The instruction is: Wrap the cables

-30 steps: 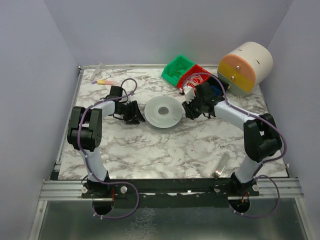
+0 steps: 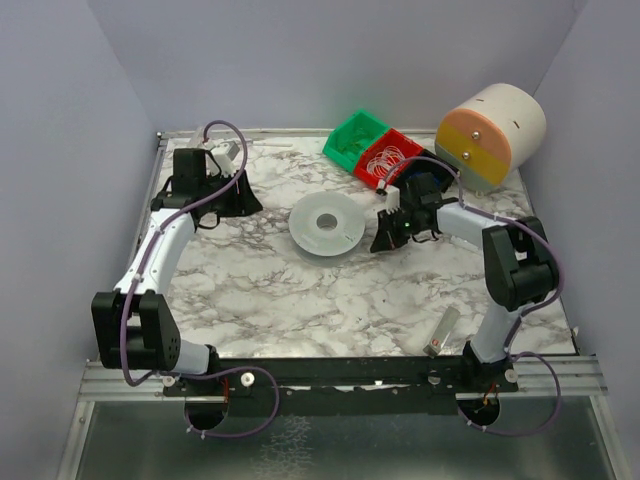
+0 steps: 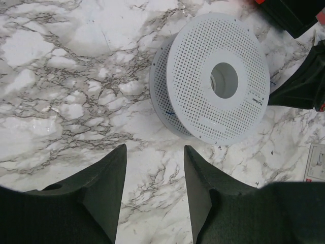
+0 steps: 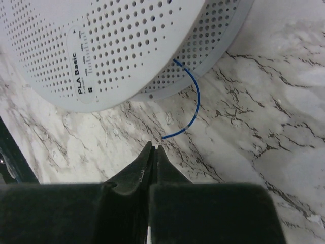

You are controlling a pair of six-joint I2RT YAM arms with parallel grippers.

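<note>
A white perforated spool (image 2: 300, 225) lies in the middle of the marble table, its hub hole facing up. In the right wrist view a short blue cable end (image 4: 197, 104) sticks out from between the spool's (image 4: 117, 51) flanges and curves over the table. My right gripper is shut just short of that blue end, with nothing showing between its fingertips. To the left of the spool (image 3: 203, 117), and apart from it, stands my left gripper, its fingers spread and bare table between them.
At the back are a green bin (image 2: 354, 138), a red bin (image 2: 388, 153) holding whitish bands, and a dark bin behind my right arm. A white and yellow drum (image 2: 495, 130) stands at the back right. A grey flat piece (image 2: 441, 331) lies front right; the front middle is clear.
My left gripper has drawn away from the spool, leftward and back. The right gripper, open beside the spool a second ago, has moved slightly toward the front and now is shut. The spool stays put.
</note>
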